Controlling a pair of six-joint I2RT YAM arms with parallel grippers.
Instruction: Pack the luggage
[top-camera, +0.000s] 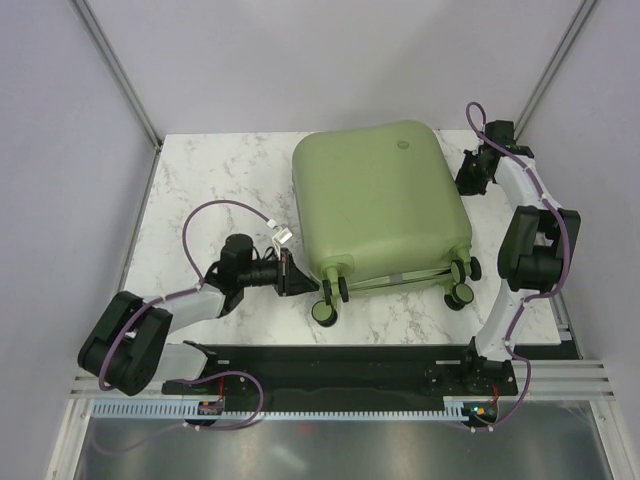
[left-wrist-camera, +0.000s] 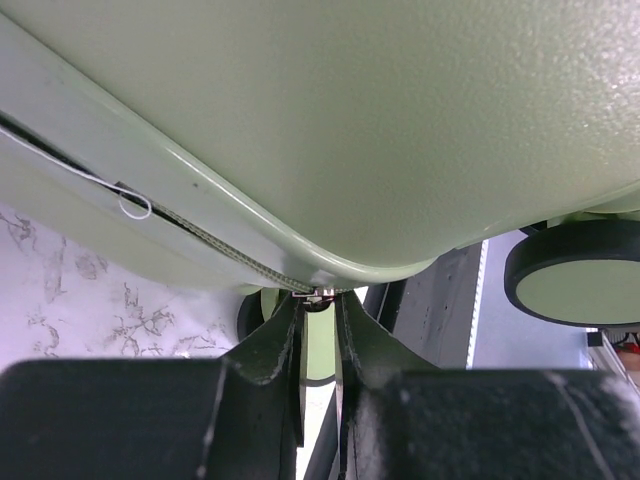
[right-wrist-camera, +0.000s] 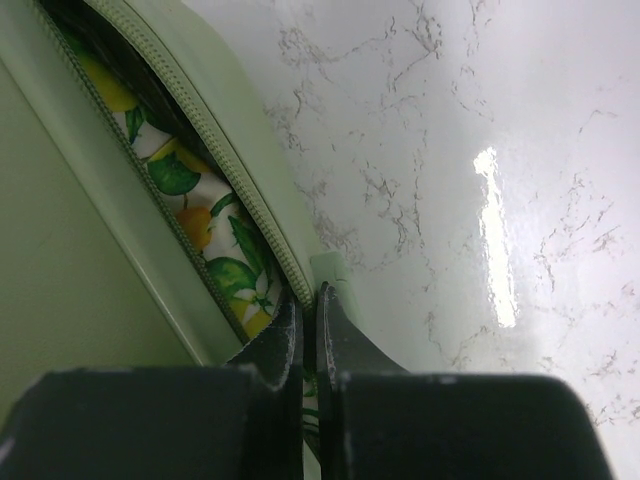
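The closed-looking green suitcase (top-camera: 380, 200) lies flat on the table, wheels toward the front. At its front left corner is my left gripper, its fingers a narrow gap apart around a small metallic zipper pull (left-wrist-camera: 320, 295); whether they press on it is hard to see. Across at the far right side, my right gripper is shut on the zippered edge (right-wrist-camera: 262, 205) of the lower shell. There the zipper stands open, and lemon-print cloth (right-wrist-camera: 215, 225) shows inside.
Black-rimmed wheels (top-camera: 324, 313) stick out at the suitcase's front corners, one near the left gripper. A thin white cord loop (left-wrist-camera: 135, 205) hangs by the zipper seam. Bare marble tabletop (top-camera: 220, 175) lies to the left.
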